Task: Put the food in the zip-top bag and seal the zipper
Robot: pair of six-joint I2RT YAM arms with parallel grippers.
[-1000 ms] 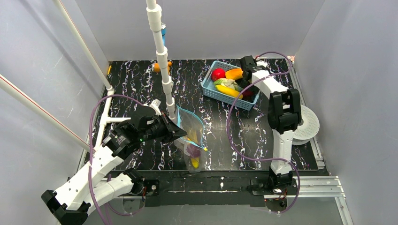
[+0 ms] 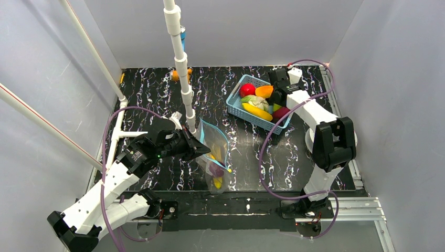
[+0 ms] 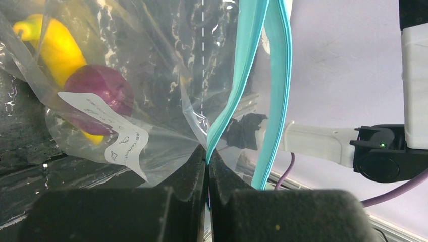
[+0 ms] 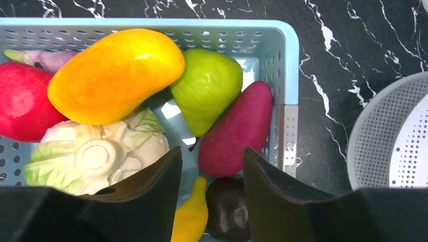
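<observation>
The clear zip bag (image 2: 216, 137) with blue zip strips stands at the middle front, mouth spread. Inside it lie a purple round food (image 3: 103, 93) and a yellow pepper (image 3: 59, 46). Pinched at its blue zip strip (image 3: 233, 101), the bag is held by my left gripper, which is shut. Above the blue basket (image 2: 251, 119), my right gripper is part open with nothing between its fingers. Just beyond its fingertips lies a purple-pink sweet potato (image 4: 236, 133), with a dark round food (image 4: 228, 209) and a yellow food (image 4: 191, 218) below.
A mango (image 4: 118, 73), a green pear (image 4: 209, 85), a cabbage (image 4: 101, 151) and a red fruit (image 4: 25, 103) share the basket. White perforated plates (image 4: 368, 146) lie right of it. A white pole (image 2: 183, 79) rises behind the bag. Bare counter (image 2: 257, 163) separates bag and basket.
The right arm's elbow has swung to the right, over the plates. The basket has shifted slightly right, and its right-end foods now show more. The left arm and bag look almost unmoved.
</observation>
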